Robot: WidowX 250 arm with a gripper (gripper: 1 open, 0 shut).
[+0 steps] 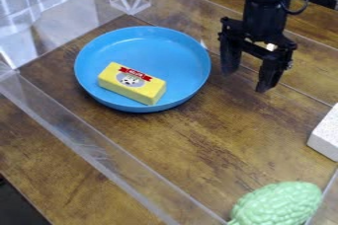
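My dark gripper (252,57) hangs at the upper right over the wooden floor, to the right of a blue plate (185,51). Its two fingers stand apart with no object visible between them. A yellow box (132,83) with a red label and a printed face lies on the plate's lower left part.
A white block (325,130) sits at the right edge. A green, brain-like object (275,207) lies at the bottom right. Clear plastic walls border the area. The middle of the wooden surface (199,150) is free.
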